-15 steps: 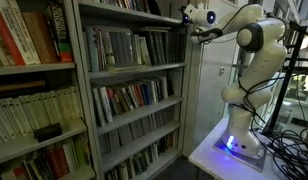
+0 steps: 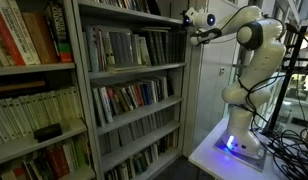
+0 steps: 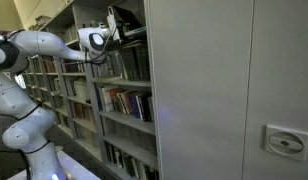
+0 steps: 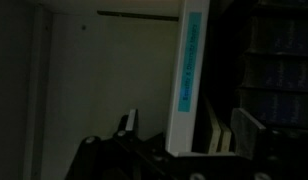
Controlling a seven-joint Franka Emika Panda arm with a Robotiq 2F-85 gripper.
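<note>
In the wrist view, a book with a white spine [image 4: 180,132] and a blue label [image 4: 190,58] stands upright. My gripper is open, its fingers apart on either side of the spine's lower part as seen from the wrist. Whether they touch the book is too dark to tell. Exterior view 1 has the arm's wrist [image 2: 199,20] high up at the right end of the upper shelves; the fingertips are hard to make out there. From the second exterior view, the hand [image 3: 100,38] is likewise at the top of the bookcase.
Dark bound volumes [image 4: 279,72] stand to the right of the white book, with thinner pale books [image 4: 216,130] between. Left of it is a pale panel [image 4: 109,75]. Shelves full of books [image 2: 134,95] lie below; a large grey panel [image 3: 204,100] flanks the bookcase.
The arm's wrist has shifted only slightly near the top shelf. Shelves and books look the same as before.
</note>
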